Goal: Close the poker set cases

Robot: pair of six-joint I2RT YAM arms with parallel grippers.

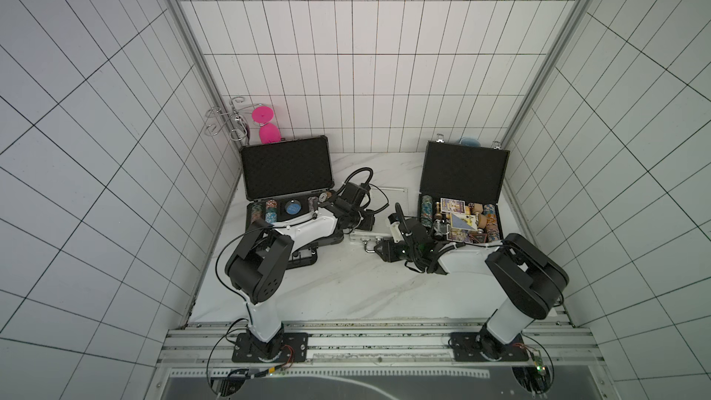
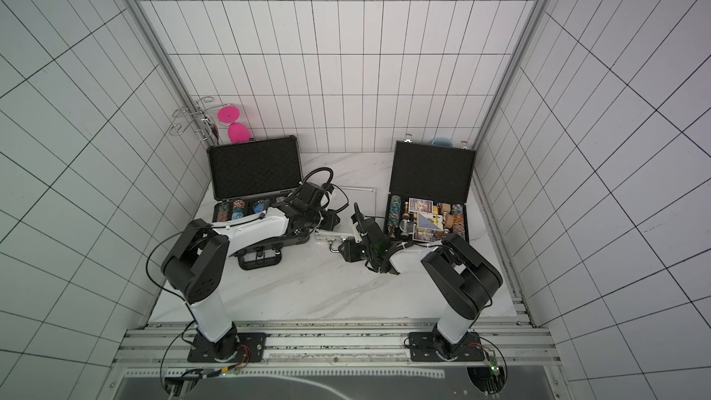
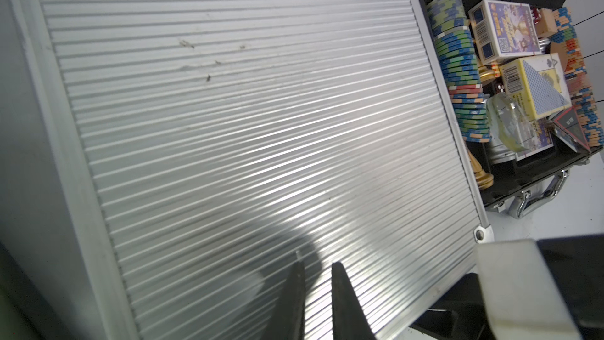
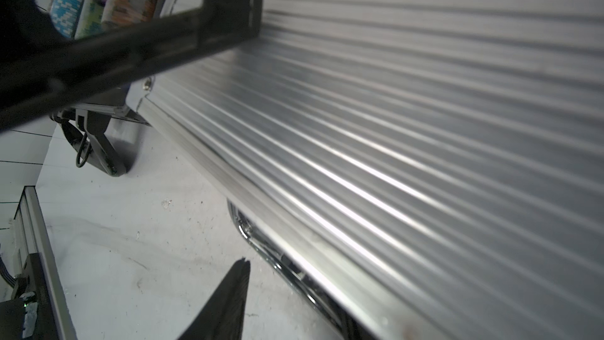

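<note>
Three cases stand in a row. The left case (image 1: 285,169) and right case (image 1: 463,172) have raised lids, with chips and cards showing inside. Between them the silver ribbed case (image 3: 264,113) has its lid down. Over that lid, my left gripper is drawn nearly together, a narrow gap left and nothing visible between its fingers; contact with the lid cannot be judged. At the silver case's front edge, my right gripper has its fingers spread, one on either side of the metal handle (image 4: 271,257). Latches there are partly hidden.
A black handle (image 2: 259,257) juts forward from the left case. Behind that case stands a wire rack with pink discs (image 1: 263,114). Bare white tabletop (image 1: 348,289) lies in front. My left forearm crosses over the left case's front.
</note>
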